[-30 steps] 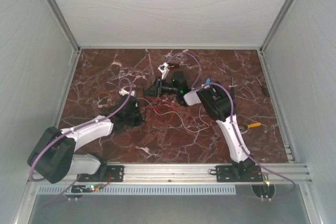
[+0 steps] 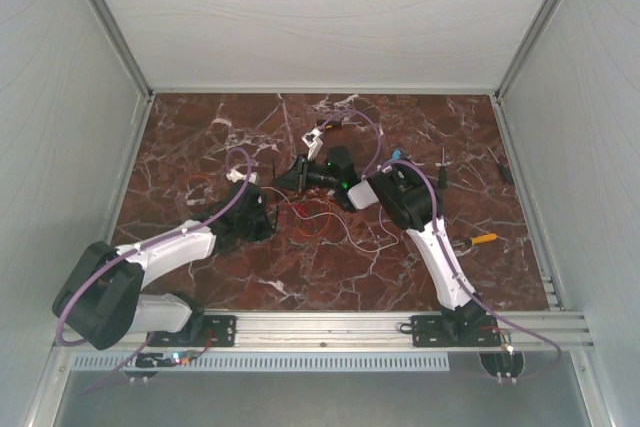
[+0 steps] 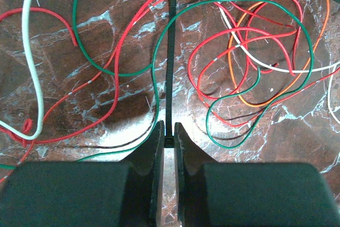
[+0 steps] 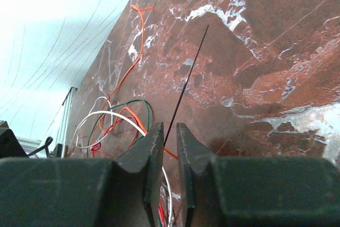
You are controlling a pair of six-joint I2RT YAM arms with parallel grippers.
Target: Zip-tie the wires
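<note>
In the left wrist view a black zip tie (image 3: 171,67) runs straight up the frame from my left gripper, whose tips are shut on its head end. Loose red wires (image 3: 117,73), a green wire (image 3: 155,73), an orange wire (image 3: 234,67) and a white wire (image 3: 32,62) lie around and under the strap. My right gripper is part open, a narrow gap between its fingertips. A thin black strap (image 4: 187,81), probably the same zip tie, rises from beside its left fingertip; whether it lies between the fingers is unclear.
A yellow-handled tool (image 2: 484,238) lies at the right of the marble table (image 2: 440,277), with dark tools (image 2: 443,172) further back. A white wire (image 2: 350,232) loops across the middle. The front of the table is mostly clear.
The left arm has stayed in place.
</note>
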